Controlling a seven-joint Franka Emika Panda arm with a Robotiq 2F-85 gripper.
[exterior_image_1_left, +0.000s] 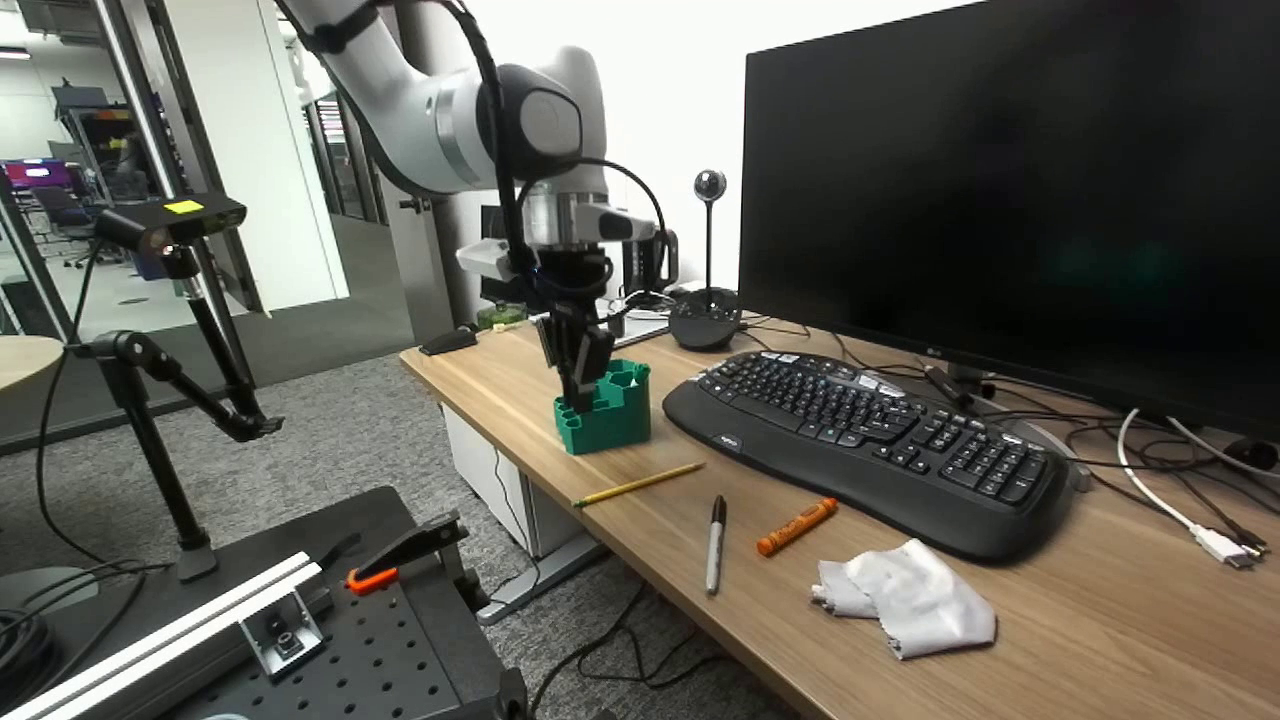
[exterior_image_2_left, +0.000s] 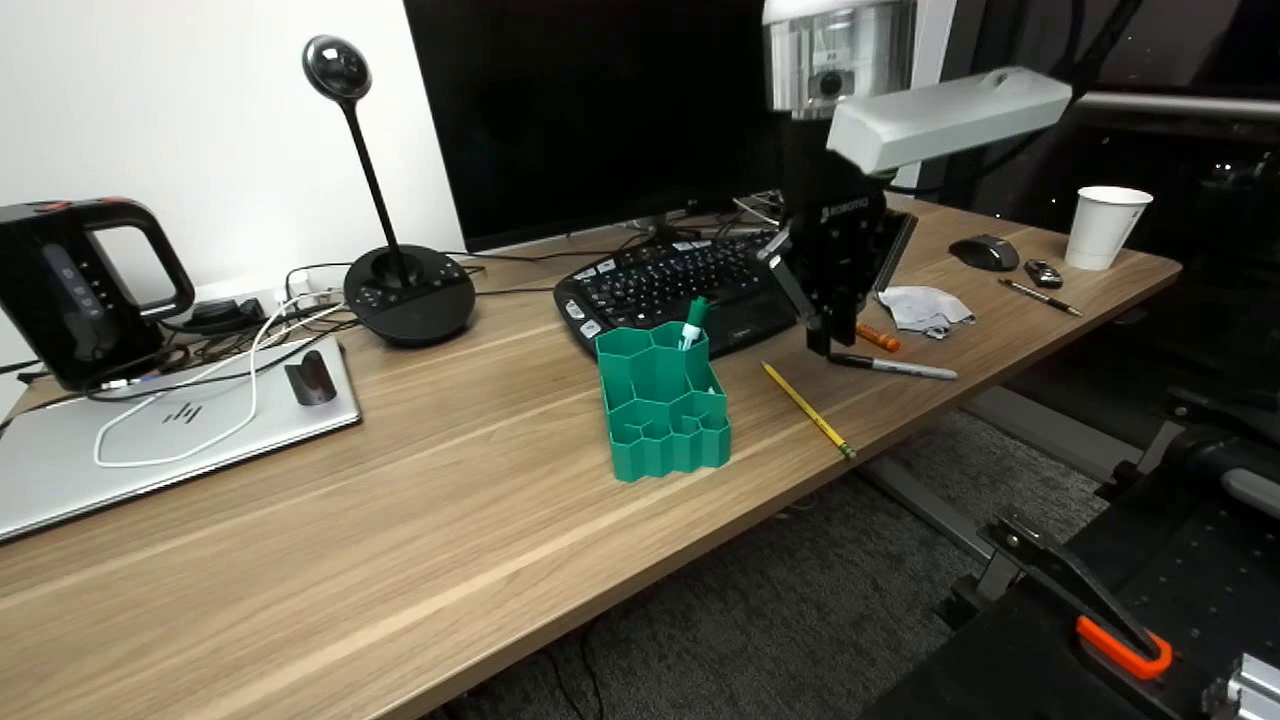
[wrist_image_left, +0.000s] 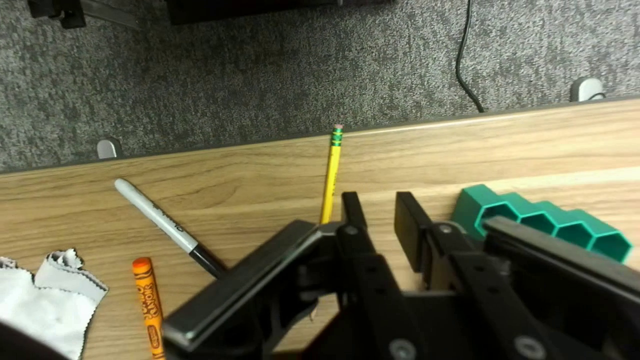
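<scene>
My gripper hangs above the desk with a gap between its fingers and nothing held there. Below and to one side lies a yellow pencil (wrist_image_left: 331, 174), flat on the wood, its eraser end at the desk edge and its other end hidden behind a finger in the wrist view. A green honeycomb organizer (exterior_image_2_left: 654, 408) stands upright on the desk, a green-capped pen (exterior_image_2_left: 695, 318) in a rear compartment. A grey marker with a black cap (exterior_image_1_left: 716, 546) and an orange crayon (exterior_image_1_left: 797, 526) lie apart from the pencil.
A crumpled grey-white cloth (exterior_image_1_left: 908, 600) lies past the crayon. The black keyboard (exterior_image_1_left: 870, 438) and monitor (exterior_image_1_left: 1008, 204) bound the back. A laptop (exterior_image_2_left: 180, 420) and webcam stand (exterior_image_2_left: 408, 294) sit beyond the organizer, with bare desk in front of them.
</scene>
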